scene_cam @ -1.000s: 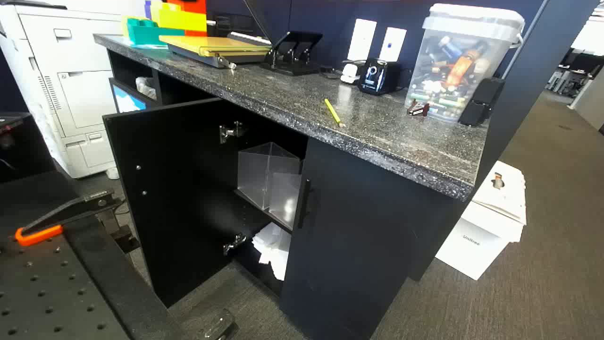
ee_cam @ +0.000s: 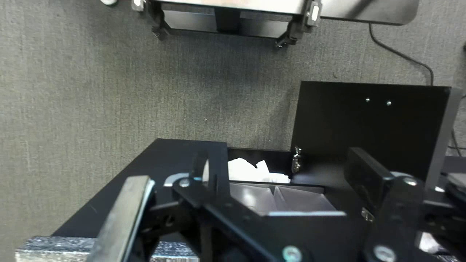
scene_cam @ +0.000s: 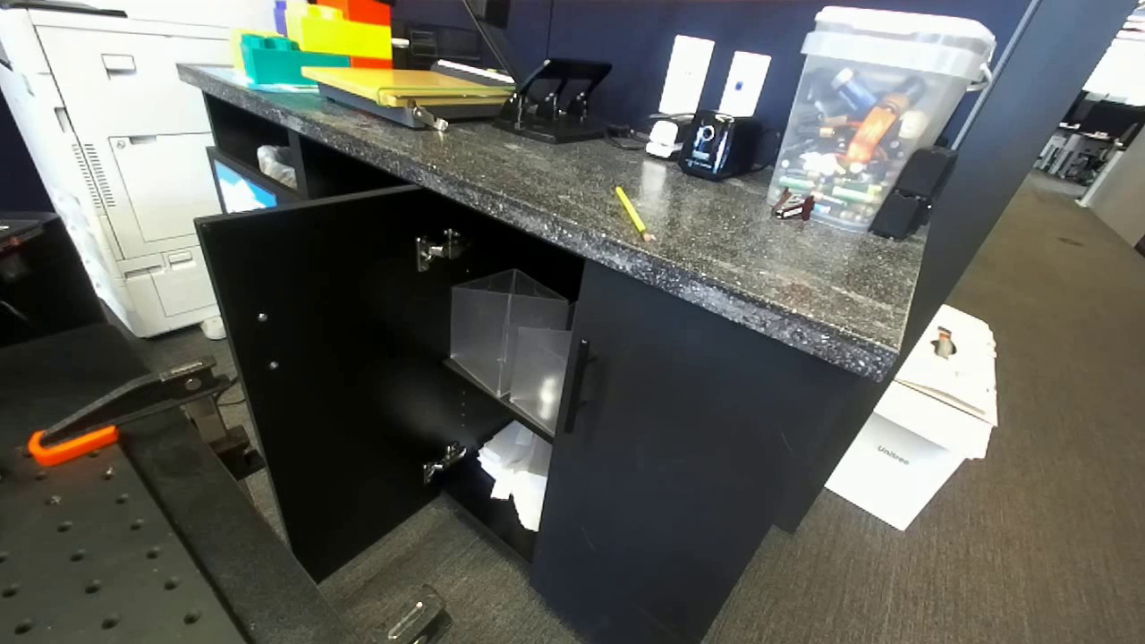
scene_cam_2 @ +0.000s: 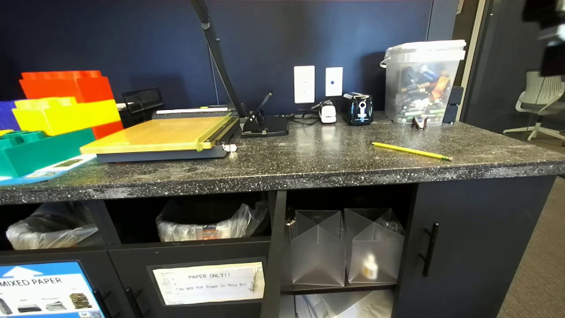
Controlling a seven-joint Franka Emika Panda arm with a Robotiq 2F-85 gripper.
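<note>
In the wrist view my gripper stands open, its dark fingers (ee_cam: 367, 168) wide apart with nothing between them. Seen past the fingers are the cabinet's open door (ee_cam: 367, 126), white papers (ee_cam: 251, 171) and clear bins (ee_cam: 301, 198). Exterior view 1 shows the same black door (scene_cam: 322, 376) swung outward, with clear bins (scene_cam: 483, 333) on the shelf and papers (scene_cam: 517, 467) below. A yellow pencil (scene_cam_2: 410, 151) lies on the speckled counter (scene_cam_2: 318, 153). The gripper itself does not show clearly in either exterior view.
A clear bucket (scene_cam: 869, 118) of batteries, a black sharpener (scene_cam: 716, 145), a staple remover (scene_cam: 794, 204) and a paper cutter (scene_cam_2: 159, 135) rest on the counter. The neighbouring cabinet door (scene_cam: 655, 451) is closed. A dark, blurred shape (scene_cam_2: 551, 42) occupies exterior view 2's upper right corner.
</note>
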